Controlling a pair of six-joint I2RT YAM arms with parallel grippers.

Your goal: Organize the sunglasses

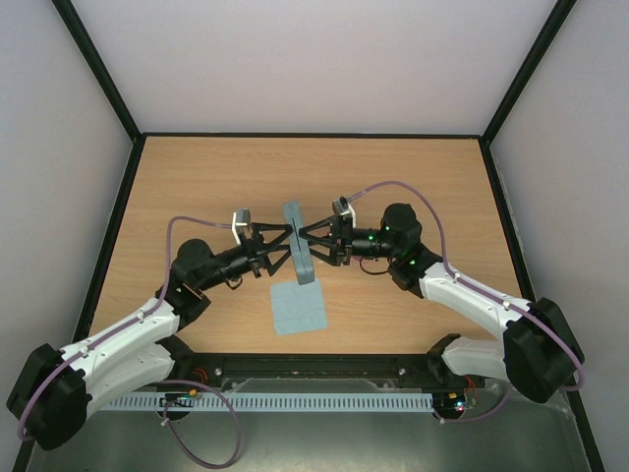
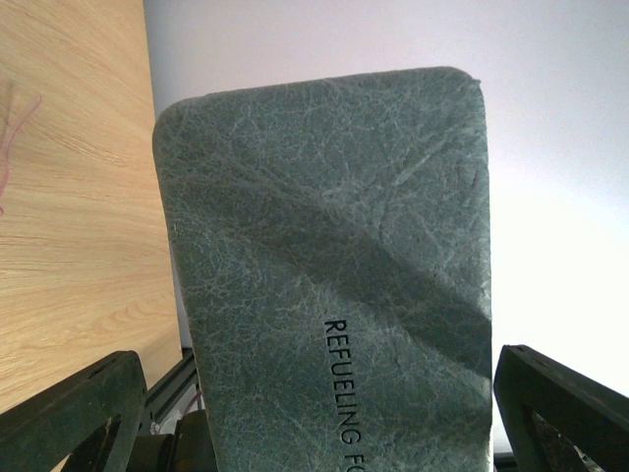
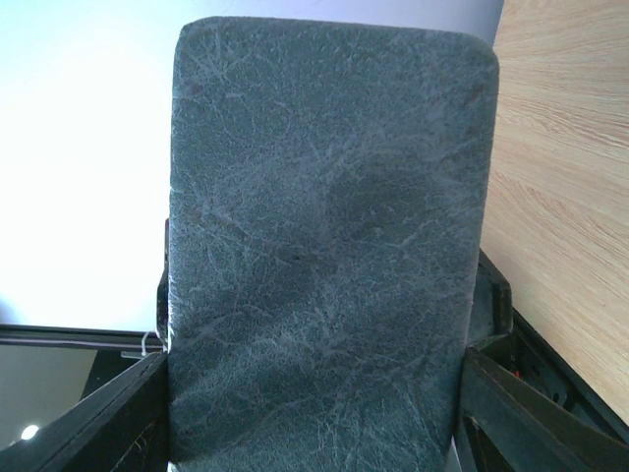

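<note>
A grey-green glasses case (image 1: 302,264), seen as a narrow upright shape in the top view, is between the two arms above the table. My right gripper (image 1: 306,241) is closed against its long edges; in the right wrist view both fingers (image 3: 501,408) meet the sides of the case (image 3: 324,226). From the other side my left gripper (image 1: 289,239) reaches it, fingers open. In the left wrist view the lettered face of the case (image 2: 334,236) fills the middle, with a gap at the left finger. Part of the pink sunglasses is visible on the table at the left edge of the left wrist view.
A grey-blue square cloth (image 1: 299,310) lies flat on the wooden table just in front of the case. The tabletop (image 1: 216,177) is otherwise bare behind and to both sides of the arms.
</note>
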